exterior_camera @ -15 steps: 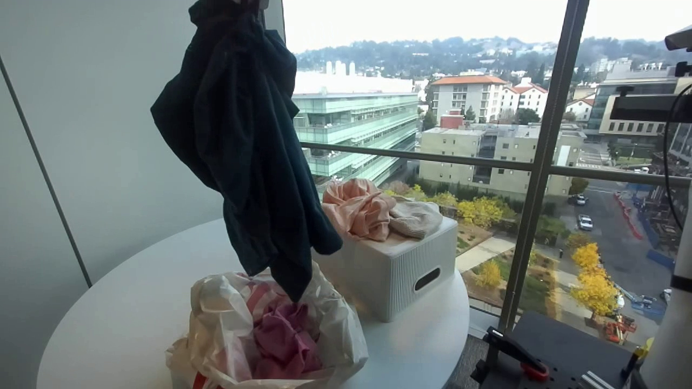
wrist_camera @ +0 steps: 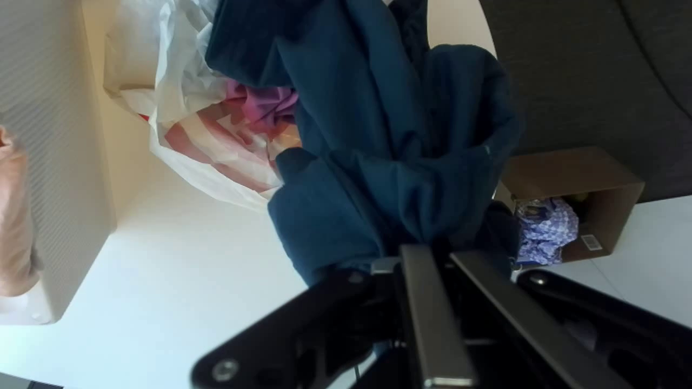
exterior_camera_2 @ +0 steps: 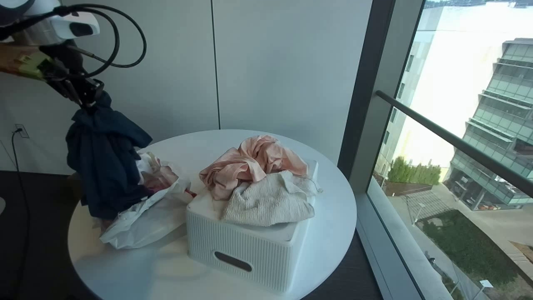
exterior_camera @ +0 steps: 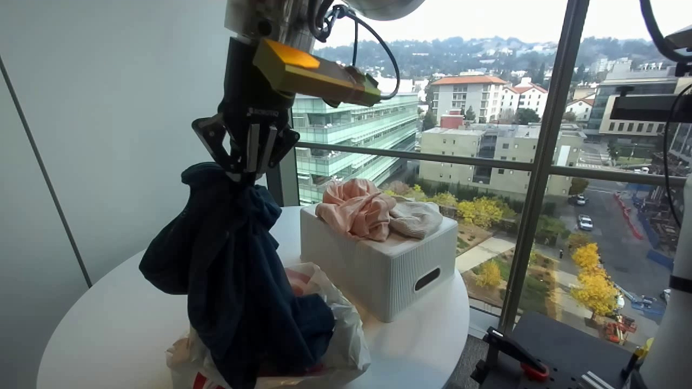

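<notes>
A dark navy cloth (exterior_camera: 233,272) hangs bunched from my gripper (exterior_camera: 246,175), which is shut on its upper part. In exterior view 1 the cloth's lower folds cover most of the white plastic bag (exterior_camera: 347,337) on the table. Seen from exterior view 2, the navy cloth (exterior_camera_2: 107,155) drapes over one side of the bag (exterior_camera_2: 155,215). In the wrist view, a pink-purple cloth (wrist_camera: 269,107) shows inside the open bag (wrist_camera: 188,152). My fingers (wrist_camera: 434,317) press together against the navy fabric (wrist_camera: 389,175), and their tips are hidden in it.
An upturned white ribbed box (exterior_camera_2: 240,240) stands beside the bag on the round white table (exterior_camera_2: 320,250). On top lie a peach cloth (exterior_camera_2: 250,160) and a whitish textured cloth (exterior_camera_2: 272,200). A cardboard box (wrist_camera: 571,194) is beyond the table edge.
My gripper has come down a long way with the navy cloth. The cloth's lower part, hanging above the bag about a second ago, now bunches over it and hides the purple cloth in exterior view 1.
</notes>
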